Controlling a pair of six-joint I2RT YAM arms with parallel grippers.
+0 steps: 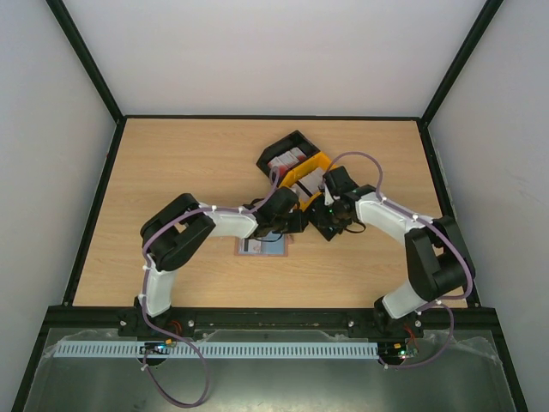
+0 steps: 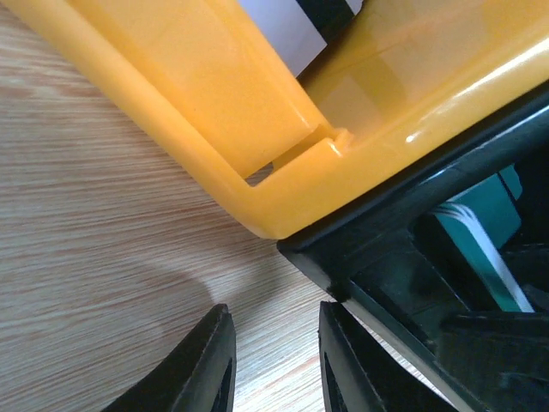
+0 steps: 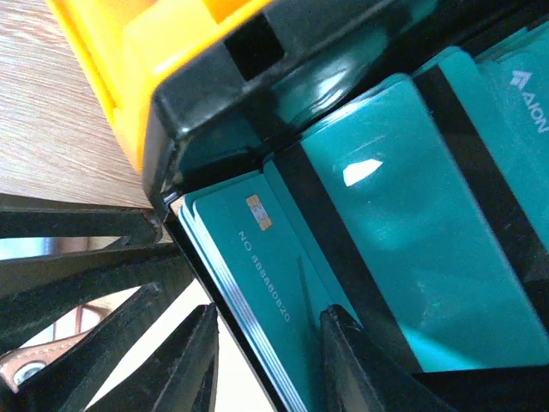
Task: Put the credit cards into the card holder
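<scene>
A black box (image 3: 204, 103) holds teal cards (image 3: 257, 245) standing in stacks in the right wrist view. My right gripper is part open over the box's near end, fingers on either side of the teal cards' edge. What looks like the card holder (image 1: 250, 246), brown-edged with white and pale blue panels, lies flat on the table, partly under the left arm. My left gripper stays beside the black box; its fingertips (image 2: 221, 330) show apart with bare wood between them, and whether it grips anything lower down is hidden.
A yellow box (image 2: 214, 184) with white, dark-striped cards sits against the black box. Another black box (image 1: 296, 140) with cards stands farther back. Both grippers are close together at the near black box. The table's left side is clear.
</scene>
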